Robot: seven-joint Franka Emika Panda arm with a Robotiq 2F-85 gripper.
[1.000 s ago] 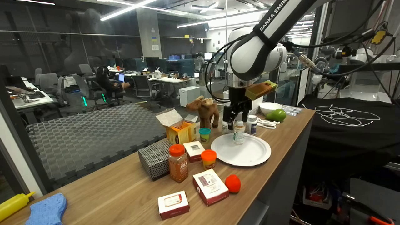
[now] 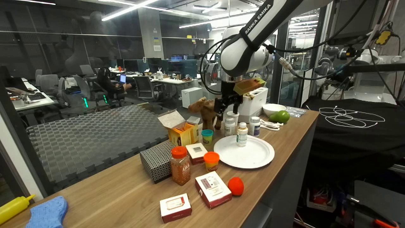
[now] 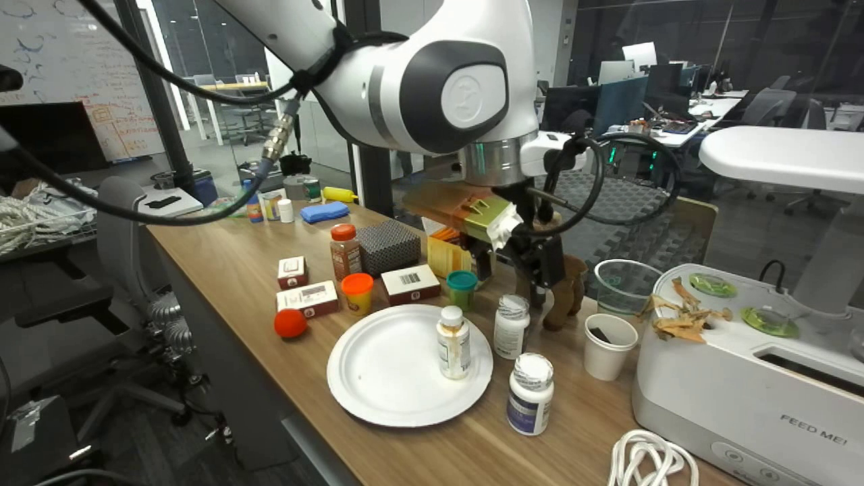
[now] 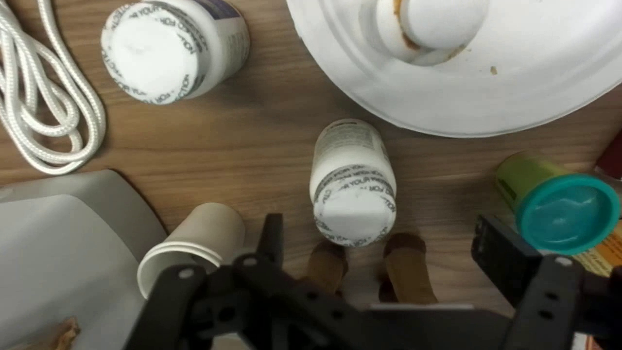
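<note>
My gripper is open, its two fingers wide apart with nothing held. In the wrist view a white pill bottle [image 4: 353, 181] with a printed seal around its top stands on the table, centred just ahead of the gap between the fingers. A second white bottle [image 3: 531, 395] with a purple label stands closer to the white cord. On the white plate [image 3: 381, 381] a third bottle [image 3: 453, 348] with brown stains stands upright. From the side, the gripper [image 3: 516, 271] hovers over the table behind the plate, above and beside the sealed bottle [image 3: 511, 328].
Close around the gripper are a brown plush moose [image 2: 208, 112], paper cup [image 3: 609, 347], teal-lidded tub [image 3: 462, 289] and white planter [image 3: 729, 389]. Boxes, a spice jar [image 2: 180, 167] and a red ball [image 2: 236, 186] occupy the near table. A white cord [image 3: 652, 462] lies coiled by the planter.
In exterior view 1 the arm and gripper have shifted left and toward the moose, away from above the plate's bottle. The table objects look unmoved.
</note>
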